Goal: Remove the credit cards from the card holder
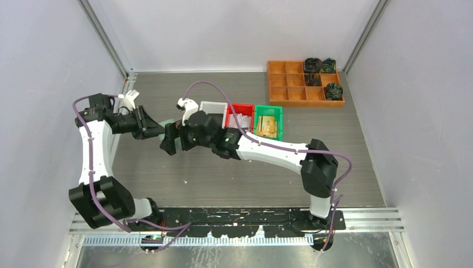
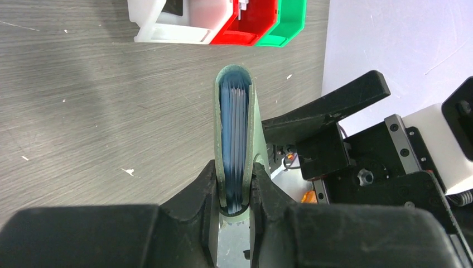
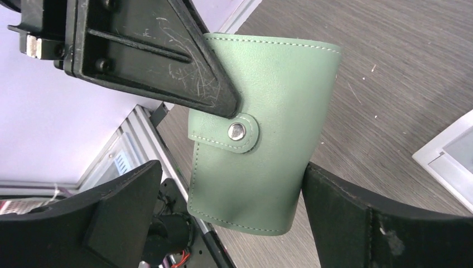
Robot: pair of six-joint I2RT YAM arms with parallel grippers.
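The card holder (image 3: 268, 167) is pale green with white stitching and a snap tab (image 3: 236, 132) that lies against its front. My left gripper is shut on it near one edge; one dark left finger (image 3: 184, 72) lies across the holder's upper left in the right wrist view. Seen edge-on in the left wrist view, thin bluish layers (image 2: 234, 128) fill the holder's inside; single cards cannot be told apart. My right gripper stands open around the holder's lower part, its right finger (image 3: 329, 195) at the holder's edge, possibly touching.
White (image 1: 213, 106), red (image 1: 243, 106) and green (image 1: 269, 108) bins stand side by side behind the right arm. The red one contains whitish items, the green one yellowish items. An orange divided tray (image 1: 285, 103) sits at the back right. The front middle of the table (image 1: 223, 184) is clear.
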